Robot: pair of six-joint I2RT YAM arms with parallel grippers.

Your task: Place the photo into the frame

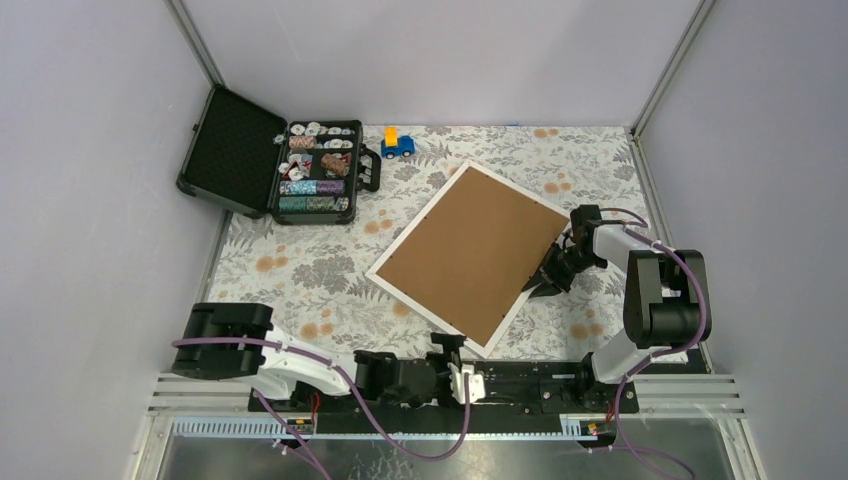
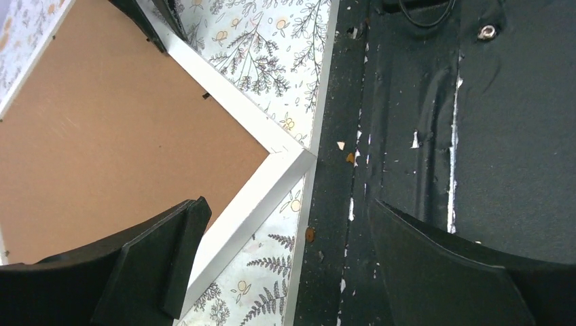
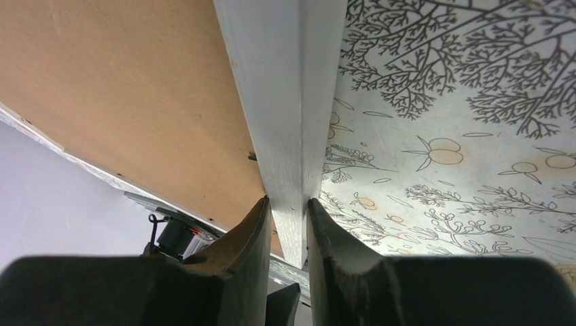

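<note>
The large picture frame [image 1: 418, 230] lies aslant on the table, its white border surrounding a brown board [image 1: 475, 255]. No photo shows in any view. On the right-hand border my right gripper is part open, one finger on the board side and the other on the outer side. My left gripper stands open near the frame's front corner, nothing gripped. In its wrist view the white corner [image 2: 289, 157] lies beyond the gap, with one finger [image 2: 180, 234] overlapping the border and the other over the black table front.
An open black case [image 1: 228, 150] with small colourful items stands at the back left, a blue and yellow toy truck [image 1: 398, 146] beside it. Patterned tabletop [image 1: 290, 275] is free left of the frame. A black strip [image 1: 530, 385] runs along the front edge.
</note>
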